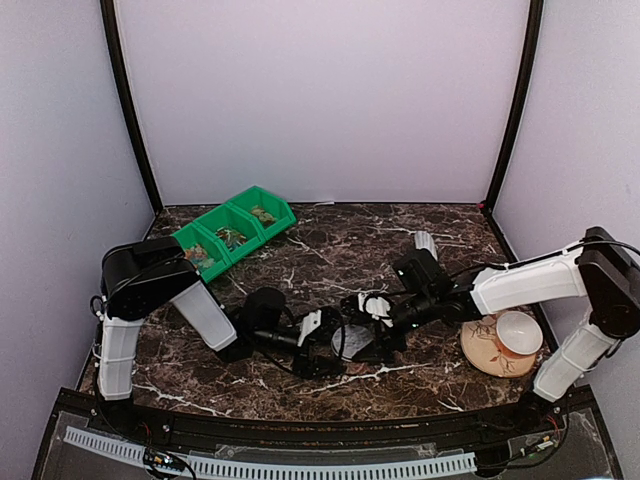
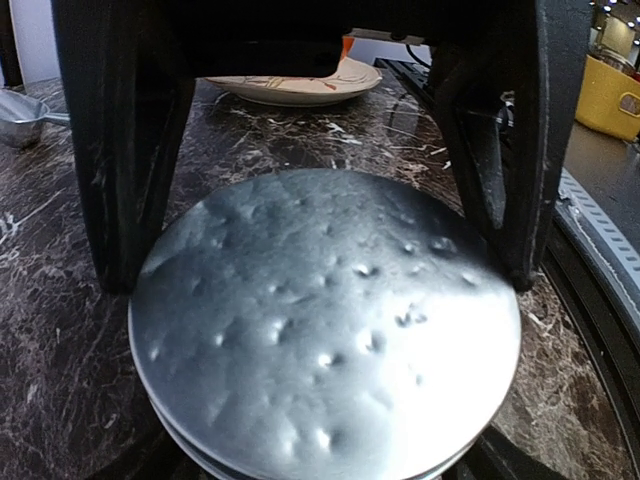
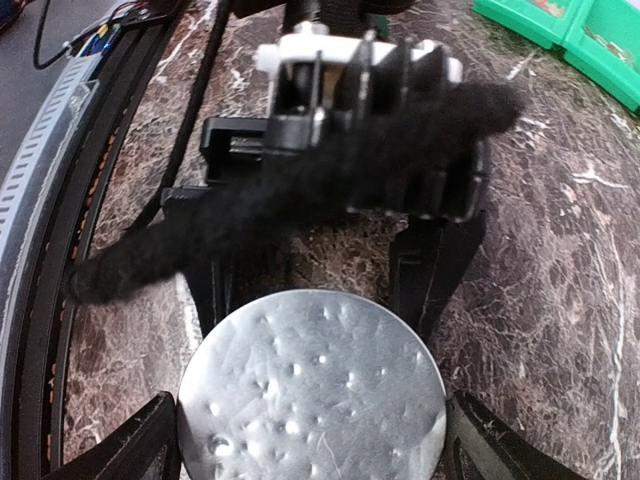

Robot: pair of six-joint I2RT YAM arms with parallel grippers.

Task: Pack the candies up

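Note:
A round tin with a dented silver lid (image 1: 350, 343) stands at the front middle of the table. My left gripper is shut on it, one finger on either side of the lid. From the other side my right gripper reaches around the same tin; its fingers are open wide, and contact with the tin's sides cannot be told. Candies in wrappers (image 1: 231, 238) lie in the compartments of a green bin (image 1: 262, 194) at the back left. The lid hides the inside of the tin.
At the right, a white bowl (image 1: 519, 332) sits on a patterned plate (image 1: 480, 350), near the right arm. A metal scoop (image 1: 425, 243) lies farther back. Free table stretches between the bin and the scoop. A rail (image 1: 270, 466) runs along the front edge.

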